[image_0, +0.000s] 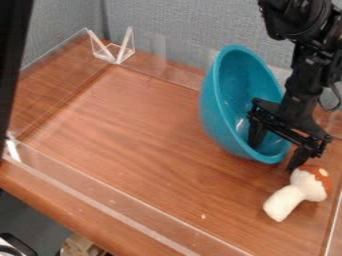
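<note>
A turquoise bowl (223, 100) stands tipped on its side at the right of the wooden table, leaning by the back wall. My black gripper (278, 138) reaches down at the bowl's front right, its fingers over or against the rim; whether they are open or shut is unclear. A white toy mushroom with a white-spotted reddish-brown cap (290, 198) lies on the table just in front of the gripper.
The left and middle of the wooden table (127, 150) are clear. A clear plastic piece (111, 50) is at the back left. Clear low barriers run along the table's edges.
</note>
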